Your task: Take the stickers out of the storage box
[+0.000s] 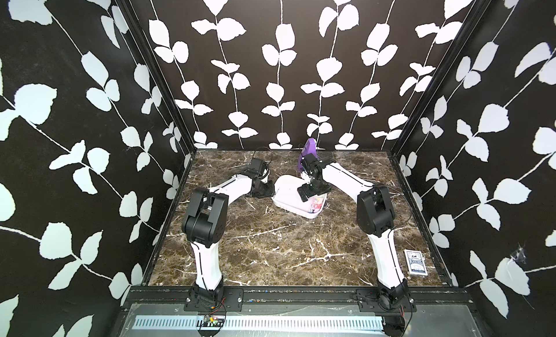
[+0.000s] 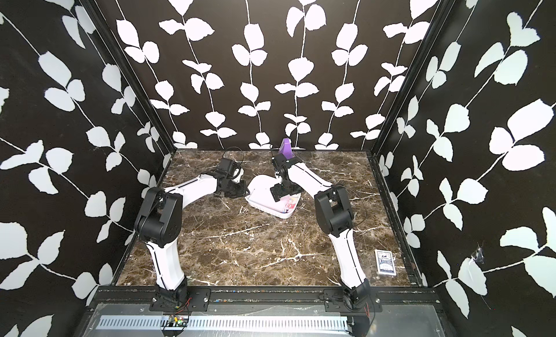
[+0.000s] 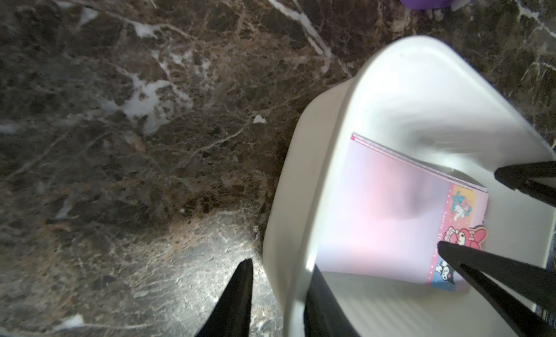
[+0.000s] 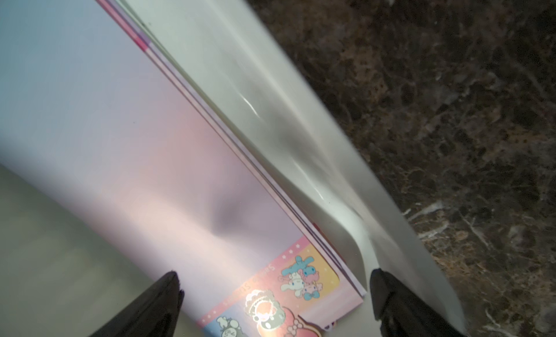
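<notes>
The white storage box [image 1: 286, 202] stands mid-table, with a pink sheet of stickers [image 3: 382, 209] lying inside, cartoon characters along one end. My left gripper is at the box's near left wall, one finger outside and one inside, part open around the wall. My right gripper hangs open inside the box over the stickers, one finger near the sticker stack's edge along the wall, nothing seen held.
A purple object [image 1: 308, 151] stands behind the box. A deck of cards [image 1: 415, 262] lies at the front right. The front and left of the table are otherwise clear.
</notes>
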